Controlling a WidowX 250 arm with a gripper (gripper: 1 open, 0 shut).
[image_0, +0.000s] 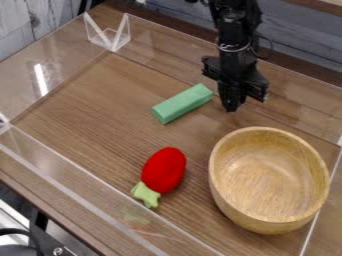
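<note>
The black robot arm reaches down from the top centre, its gripper low over the wooden table, just right of a green bar. The fingertips look shut, with nothing visible between them, though they are small and dark.
A tan bowl fills the lower right. A red object with a green end lies at the lower centre. A clear holder stands at the upper left. The left of the table is clear.
</note>
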